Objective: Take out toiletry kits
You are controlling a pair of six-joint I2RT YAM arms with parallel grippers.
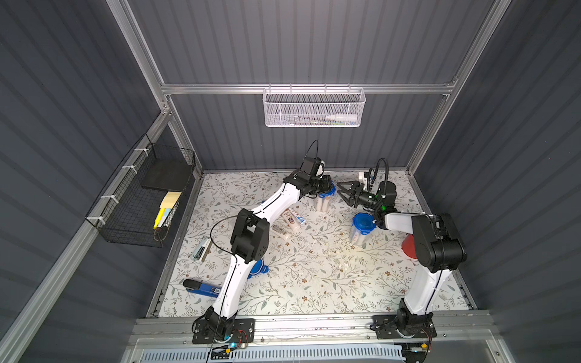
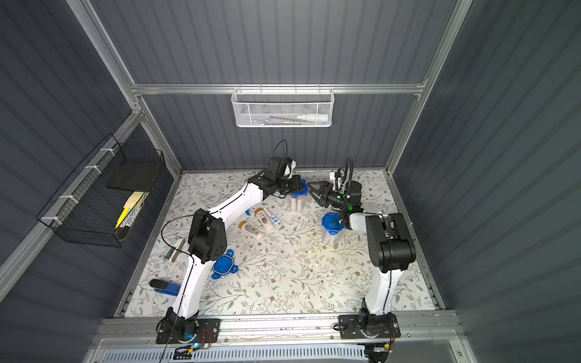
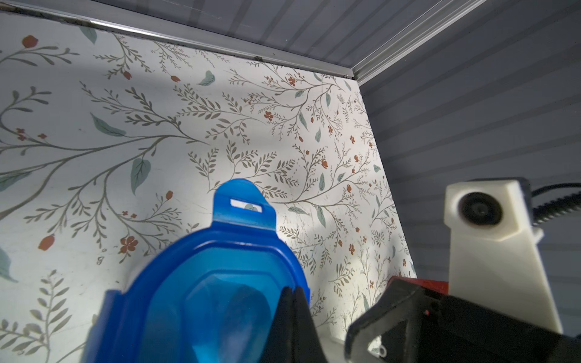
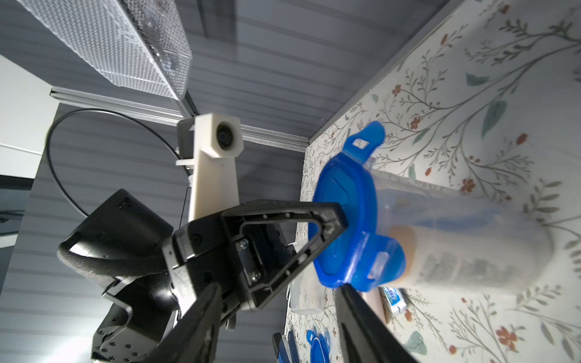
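Note:
A translucent toiletry container (image 4: 460, 242) with a blue lid (image 4: 342, 217) stands at the back middle. My left gripper is at that lid, shut; whether it pinches anything thin is hard to tell. My right gripper is just right of the container, fingers part open, nothing between them. A second blue-lidded container (image 1: 362, 225) stands below my right arm. Tubes and toiletries (image 2: 264, 219) lie left of the standing container. A loose blue lid (image 2: 223, 264) lies near the left front.
A wire basket (image 2: 96, 205) hangs on the left wall and a white mesh basket (image 1: 313, 107) on the back wall. A blue tool (image 1: 201, 288) lies front left, a red object (image 1: 409, 246) at right. The front middle table is clear.

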